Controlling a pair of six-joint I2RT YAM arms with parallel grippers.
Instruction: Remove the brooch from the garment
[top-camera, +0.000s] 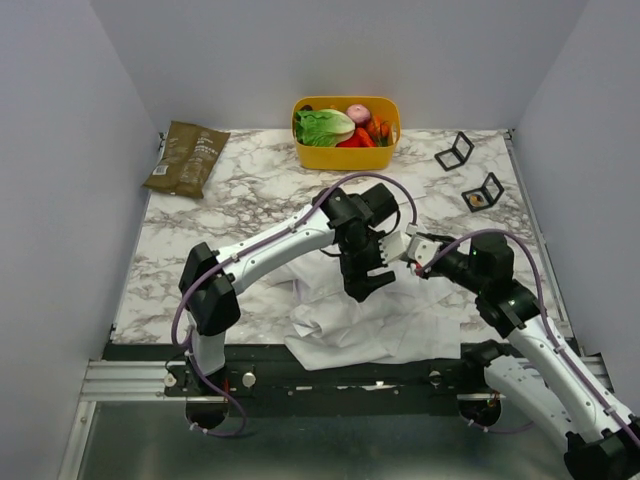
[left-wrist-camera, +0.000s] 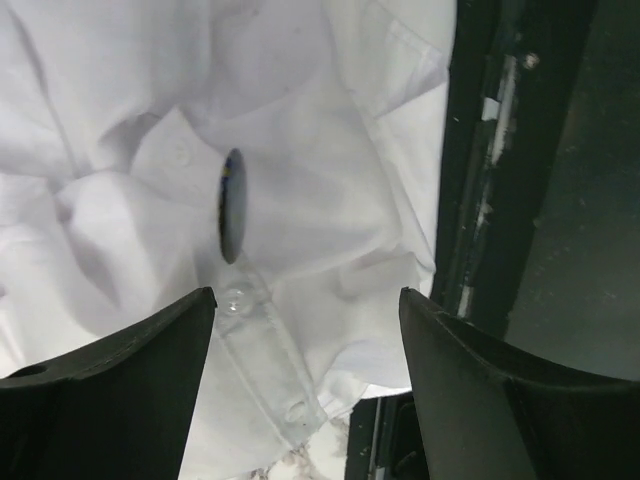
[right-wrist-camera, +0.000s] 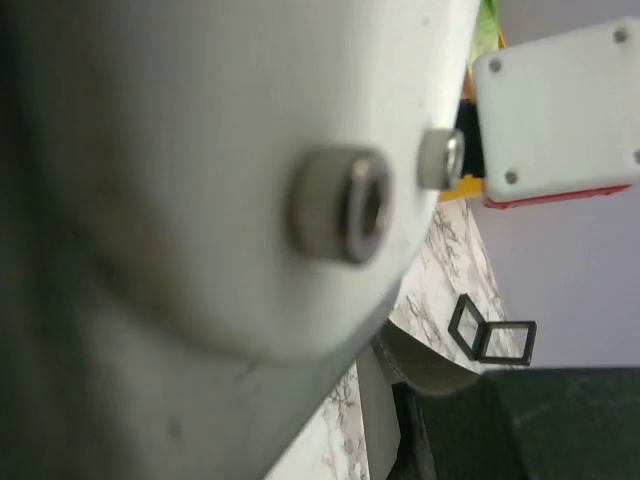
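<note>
The white garment (top-camera: 365, 325) lies rumpled in the middle of the table. In the left wrist view a dark oval brooch (left-wrist-camera: 232, 207) shows nearly edge-on against the cloth; from above it is hidden beneath the left arm. A clear strip (left-wrist-camera: 268, 365) with small round knobs lies below it on the fabric. My left gripper is open over the garment, its gap empty, with the brooch ahead of its fingers. Just right of the left arm is my right gripper (top-camera: 422, 242); a white arm part (right-wrist-camera: 250, 200) covers much of its wrist view, hiding one of its fingers.
At the back stands a yellow bin (top-camera: 345, 157) of vegetables, with a brown bag (top-camera: 186, 160) at back left. Two black frames (top-camera: 455, 151) are at back right. Both arms are very close together over the cloth. The left tabletop is clear.
</note>
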